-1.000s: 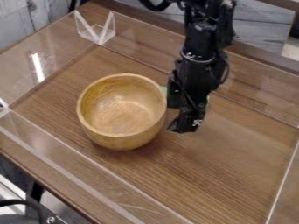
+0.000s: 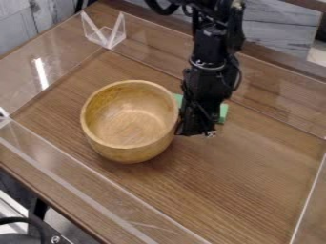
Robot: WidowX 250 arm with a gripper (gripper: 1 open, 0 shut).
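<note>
A large tan wooden bowl [image 2: 125,116] sits left of centre on the wooden table. My black gripper [image 2: 192,124] is low at the bowl's right side, close to its rim, shut as far as shows; its fingertips are partly hidden. A small green object [image 2: 219,112] lies behind the gripper, mostly covered by it.
A clear angular plastic piece [image 2: 105,30] stands at the back left. The table [image 2: 230,181] is clear in the front right and along the left. A pale wooden wall runs along the back.
The gripper has shifted slightly left toward the bowl's rim. The bowl looks nearly unmoved.
</note>
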